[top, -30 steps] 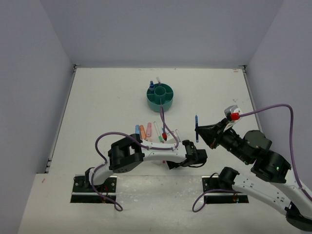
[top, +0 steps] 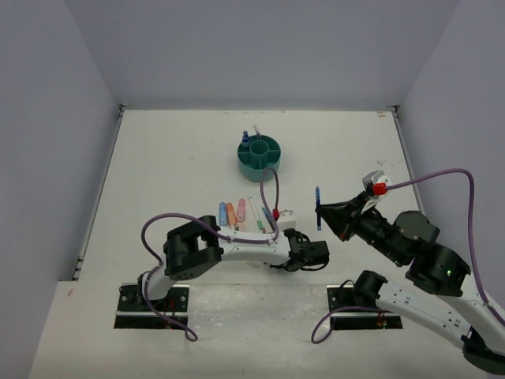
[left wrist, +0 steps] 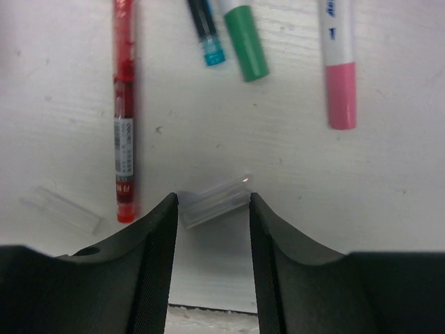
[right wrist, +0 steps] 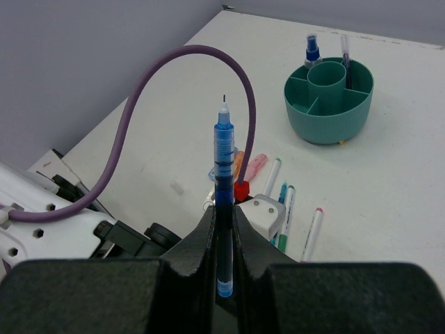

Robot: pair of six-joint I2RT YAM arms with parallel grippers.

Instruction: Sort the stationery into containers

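My right gripper is shut on a blue pen (right wrist: 224,149), held upright with its tip up. In the left wrist view, my left gripper has its fingertips apart, at either end of a small translucent piece (left wrist: 217,205). I cannot tell whether they press on it. Another such piece (left wrist: 64,210) lies to the left, beside a red pen (left wrist: 124,132). Farther up are a green-capped marker (left wrist: 246,43), a dark blue pen (left wrist: 206,31) and a pink-capped marker (left wrist: 341,90). The round green container (top: 251,169) holds a blue-topped item (top: 245,140) and a slim pen (top: 256,129).
Blue, orange and pink items (top: 241,210) lie left of the markers. My left arm (top: 245,249) crosses the table's front and hides part of the stationery. Free table spreads left and right of the container. Walls stand behind and at both sides.
My left arm has shifted slightly left, and its purple cable has swung to the right at the top. The right arm and its pen stay in place.
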